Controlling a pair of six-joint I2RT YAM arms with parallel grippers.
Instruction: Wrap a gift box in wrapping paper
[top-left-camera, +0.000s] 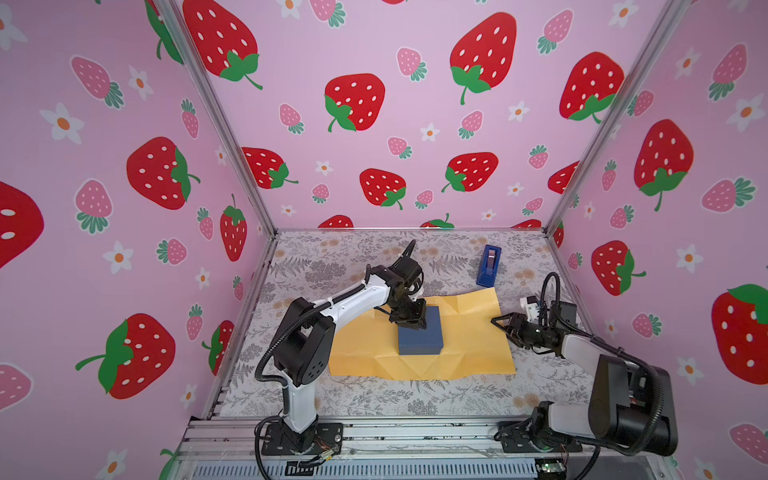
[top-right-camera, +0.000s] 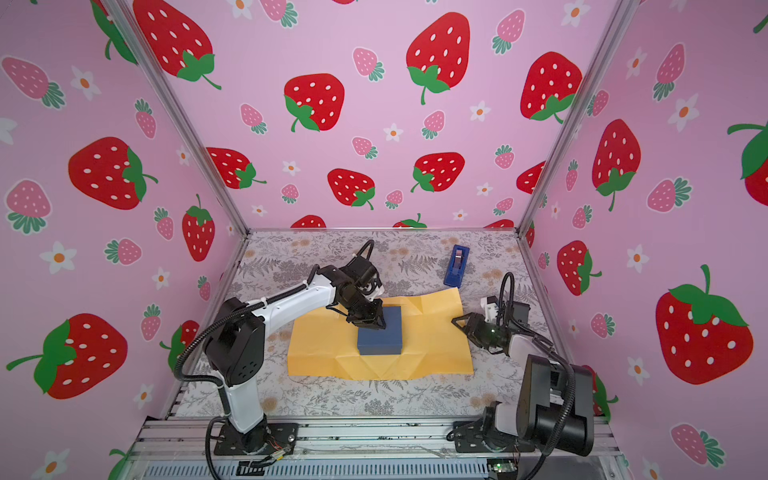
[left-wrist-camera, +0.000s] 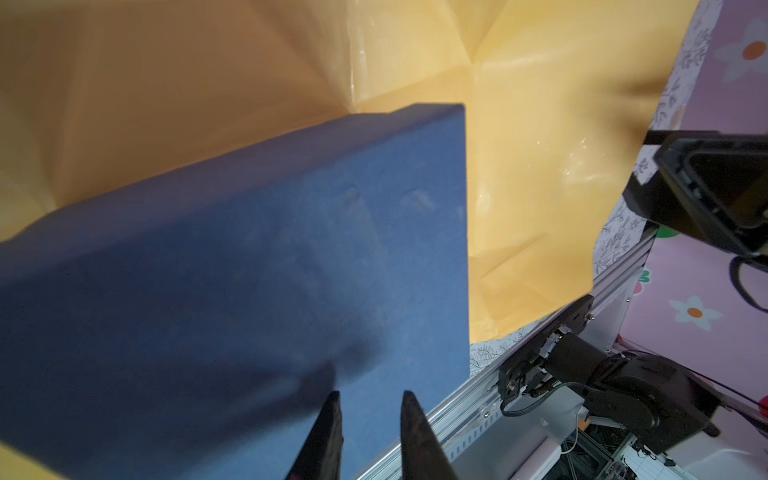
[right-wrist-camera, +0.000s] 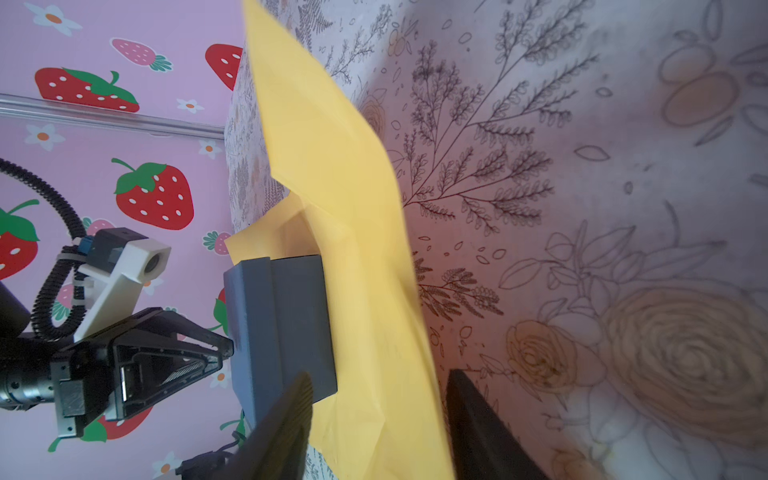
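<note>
The dark blue gift box (top-left-camera: 420, 340) lies flat near the middle of the creased yellow wrapping paper (top-left-camera: 472, 340). Over the box's far left top edge is my left gripper (top-left-camera: 411, 323). Its fingers (left-wrist-camera: 324, 440) are shut to a narrow gap in the left wrist view, with the box's blue top (left-wrist-camera: 320, 264) showing behind and nothing seen gripped. At the paper's right edge, my right gripper is part open. The paper's edge (right-wrist-camera: 392, 320) runs up between its fingers, not visibly pinched, and its far right corner is raised a little.
A blue tape dispenser (top-left-camera: 488, 268) sits at the back right, beyond the paper. Patterned tablecloth (top-left-camera: 336, 256) is bare along the back left and in front of the paper.
</note>
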